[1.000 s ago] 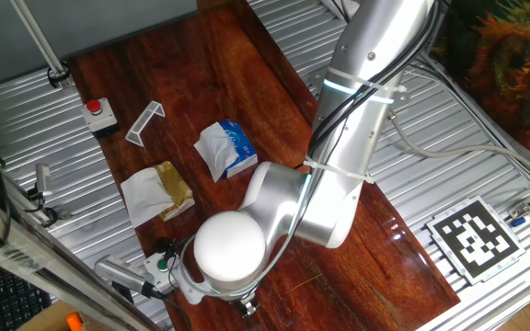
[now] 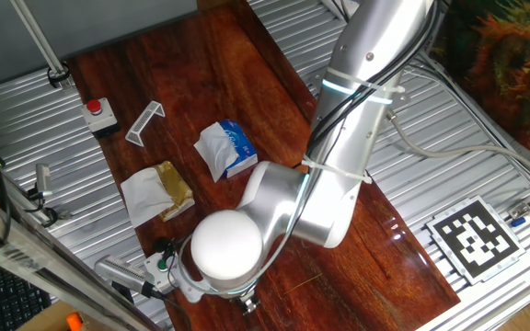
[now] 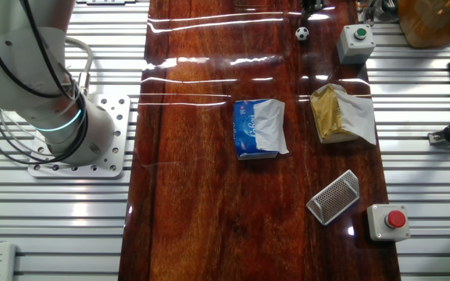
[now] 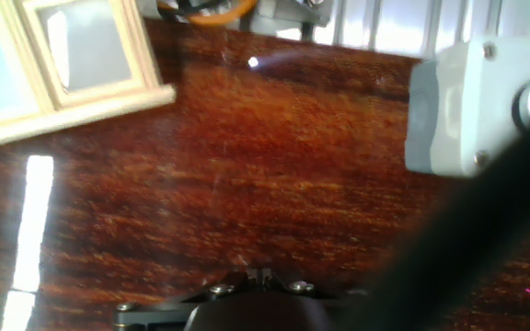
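Note:
At the bottom of the wrist view, my gripper appears shut over the dark wooden table (image 4: 274,165), its two small tips together and nothing showing between them. Exterior view 1 has the arm's white round cap (image 2: 226,245) above the table's near end, hiding most of the hand. A small black-and-white ball (image 3: 301,33) is on the table close to the arm's tip in exterior view 2. Midway along the table lies a blue-and-white tissue pack (image 3: 257,129). Nearer the edge is a gold-and-white pack (image 3: 340,114), with a grey perforated grater-like piece (image 3: 334,197) beyond it.
A box with a green button (image 3: 355,44) and one with a red button (image 3: 388,222) stand along the table edge. A pale wooden frame with panes (image 4: 67,55) fills the wrist view's upper left. Bare wood lies left of the packs in exterior view 2.

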